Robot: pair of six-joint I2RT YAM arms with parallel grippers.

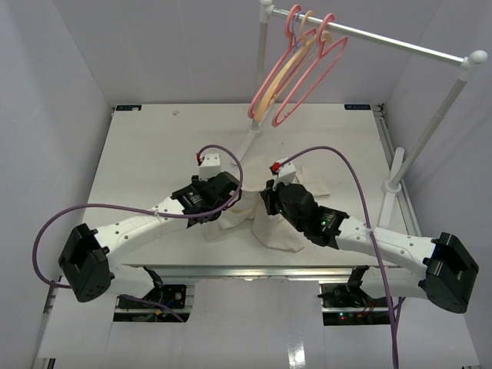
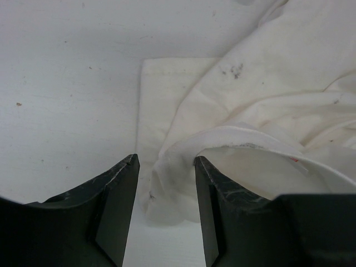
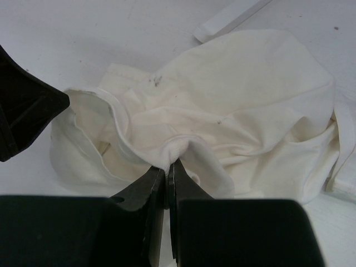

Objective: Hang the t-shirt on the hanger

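Observation:
The cream t-shirt [image 1: 277, 234] lies crumpled on the table beneath both grippers. In the left wrist view, my left gripper is open over the shirt [image 2: 283, 61], its fingers either side of a raised fold. In the right wrist view, my right gripper is shut on a gathered edge of the shirt [image 3: 267, 83], lifting it a little. A black finger of the left arm shows at that view's left, beside a raised hem. Hangers [image 1: 266, 92] in pink, blue and tan hang from the white rail [image 1: 392, 41] above.
The rack's feet [image 1: 394, 171] stand on the table at the right and behind the shirt. The table [image 1: 154, 138] is clear at the back left. The purple cables [image 1: 361, 196] arch over both arms.

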